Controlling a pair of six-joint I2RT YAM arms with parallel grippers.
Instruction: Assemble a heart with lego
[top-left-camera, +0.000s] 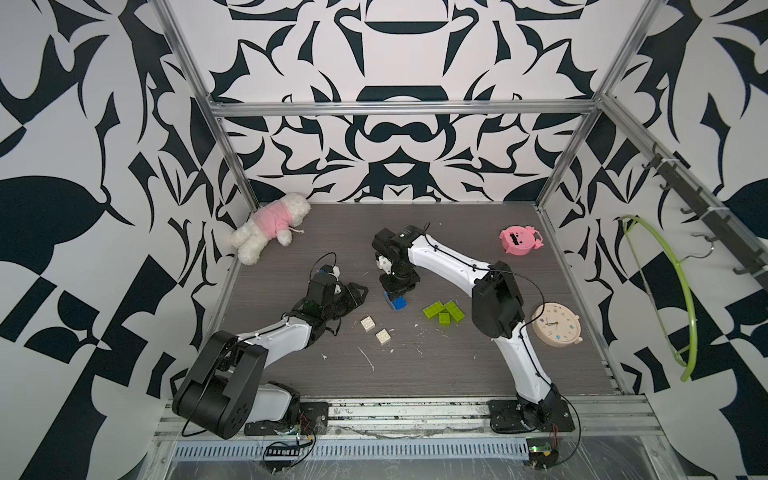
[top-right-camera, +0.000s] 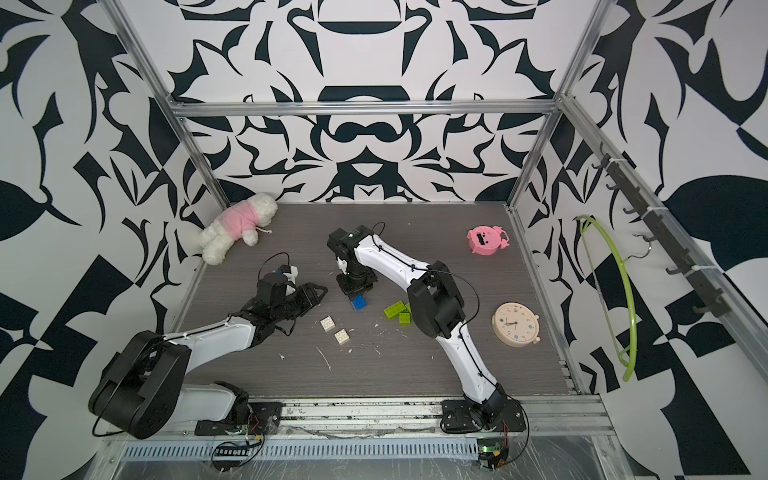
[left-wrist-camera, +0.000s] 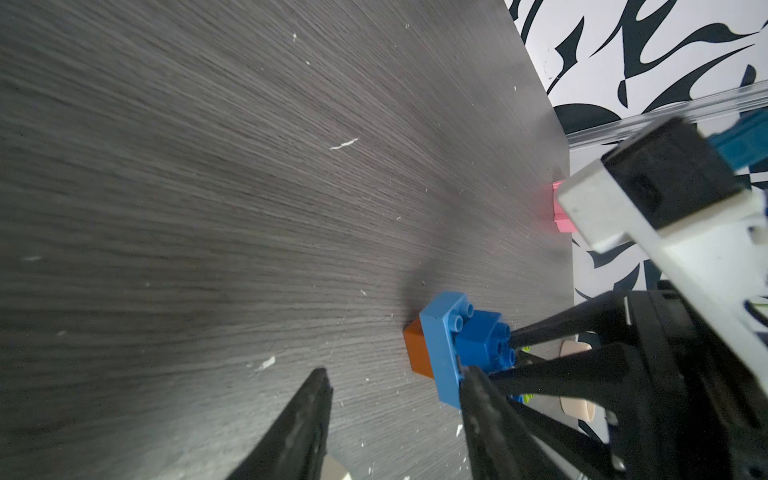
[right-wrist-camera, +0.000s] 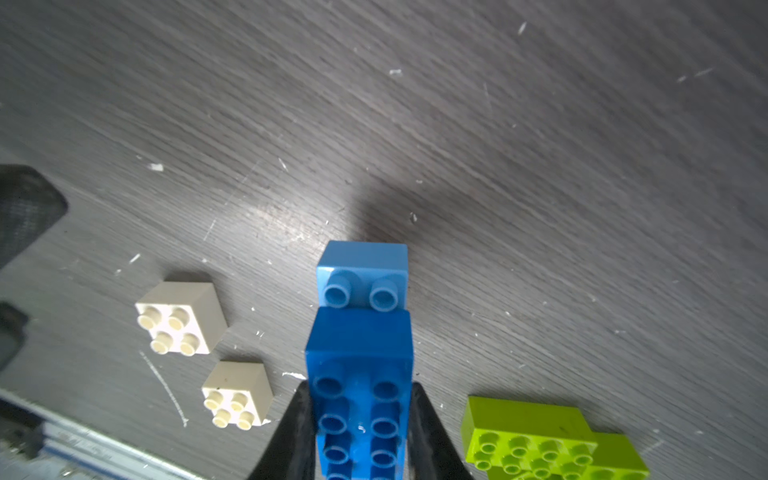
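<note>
My right gripper is shut on a blue brick assembly (right-wrist-camera: 359, 360), a darker block with a lighter two-stud piece (right-wrist-camera: 361, 268) beyond it. The left wrist view shows an orange piece (left-wrist-camera: 417, 348) behind the blue ones (left-wrist-camera: 438, 344). My left gripper stands open, nothing between its fingers, to the left of the held assembly. Two cream bricks (right-wrist-camera: 180, 316) (right-wrist-camera: 236, 392) lie on the table in front, and several green bricks (right-wrist-camera: 524, 436) lie to the right.
A white teddy in pink (top-left-camera: 272, 224) lies at the back left, a pink pig (top-left-camera: 521, 240) at the back right, a beige clock (top-left-camera: 557, 325) on the right beside my right arm. The back middle of the table (top-left-camera: 352, 228) is clear.
</note>
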